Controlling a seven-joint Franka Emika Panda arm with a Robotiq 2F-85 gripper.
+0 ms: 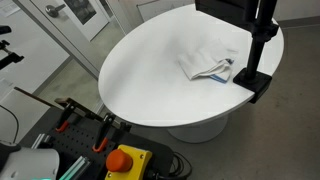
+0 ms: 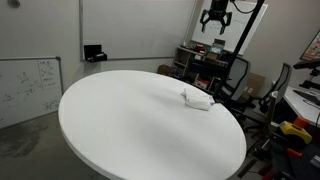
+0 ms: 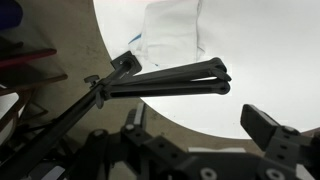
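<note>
A folded white cloth point(image 1: 207, 64) with a blue stripe at one edge lies on the white round table point(image 1: 140, 75). The same cloth point(image 2: 198, 100) shows towards the right of the tabletop in the second exterior view. Seen from the wrist, the cloth point(image 3: 168, 38) is near the top, partly cut off by the frame. My gripper stands open, its two fingers wide apart and nothing between them. It is clear of the cloth, which lies off beyond the fingertips.
A black camera stand point(image 1: 257, 50) is clamped to the table's edge beside the cloth. Its black bars point(image 3: 170, 82) cross the wrist view between the cloth and my fingers. An orange-red button on a yellow box point(image 1: 125, 162) sits at the front. Much of the tabletop is bare.
</note>
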